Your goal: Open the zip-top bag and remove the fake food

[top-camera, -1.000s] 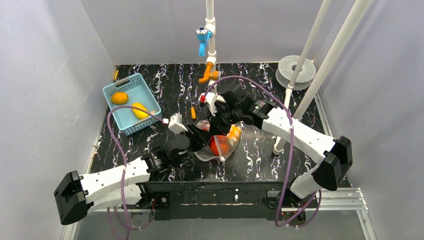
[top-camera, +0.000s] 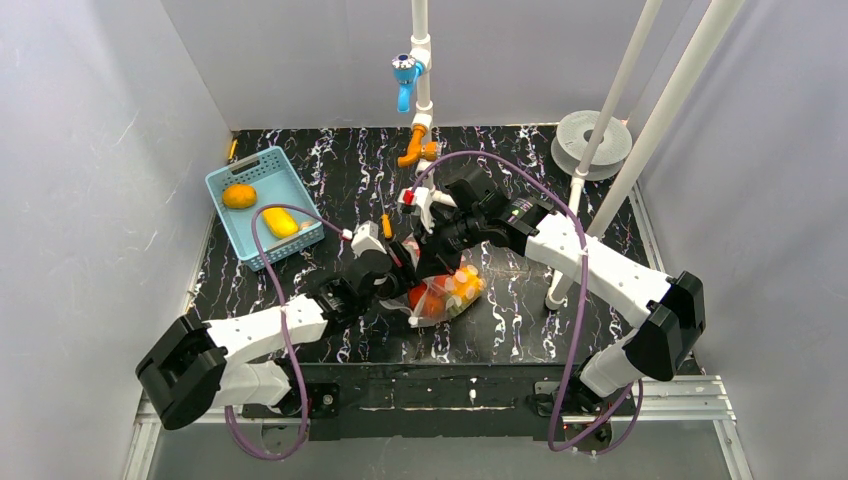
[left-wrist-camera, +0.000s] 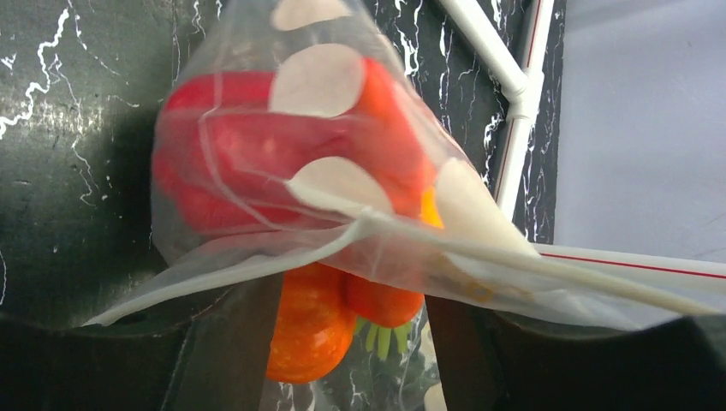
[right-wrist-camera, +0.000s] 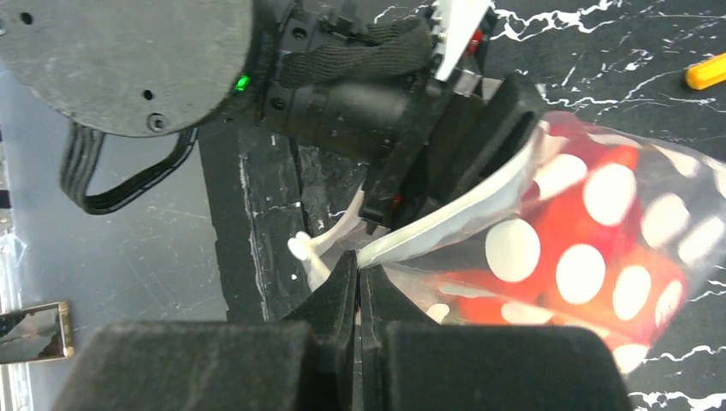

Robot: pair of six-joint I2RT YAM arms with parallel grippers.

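The clear zip top bag with white spots (top-camera: pixel 425 310) lies in front of both arms, holding red, orange and yellow fake food (top-camera: pixel 462 287). In the left wrist view, a red piece (left-wrist-camera: pixel 248 154) shows through the film and an orange piece (left-wrist-camera: pixel 310 321) shows below the bag's pale rim (left-wrist-camera: pixel 257 267). My left gripper is open at the bag's mouth, its fingertips partly behind that rim; the orange pieces appear between its fingers, apparently ungripped. My right gripper is shut on the bag's rim, with the mouth gaping beside it.
A blue basket (top-camera: pixel 262 262) with an orange fruit and a yellow one stands at the left. An orange-handled tool (top-camera: pixel 386 226) lies behind the bag. White pipes (top-camera: pixel 566 285) and a grey spool (top-camera: pixel 580 140) occupy the right side. Counter right of the bag is clear.
My left arm has advanced to the right and its gripper has tilted at the bag's mouth. The bag's near edge has shifted and creased. My right arm has stayed nearly still.
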